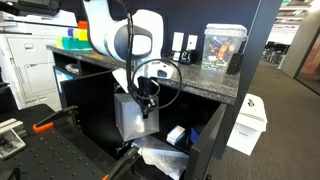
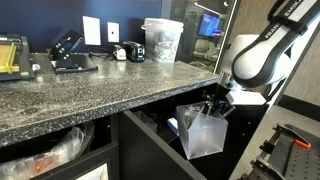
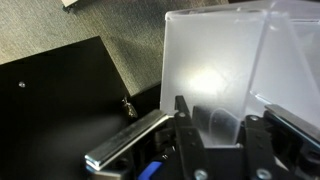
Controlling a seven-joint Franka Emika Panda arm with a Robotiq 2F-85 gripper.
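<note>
A translucent white plastic bin [image 1: 134,116] hangs from my gripper [image 1: 145,108], low inside the black drawer area below the counter. In exterior view 2 the bin [image 2: 204,134] is tilted slightly, with my gripper [image 2: 213,106] at its upper edge. The wrist view shows the fingers closed over one wall of the bin [image 3: 205,65], the fingers [image 3: 183,120] on either side of it. My gripper is shut on this wall. Whether the bin's bottom touches the floor of the space cannot be made out.
Black panels [image 1: 206,145] border the opening. Plastic bags [image 1: 160,155] lie in the near compartment, with a small blue-and-white box [image 1: 176,134] behind. Along the counter [image 2: 120,90] stand a clear tub [image 2: 162,40] and other items.
</note>
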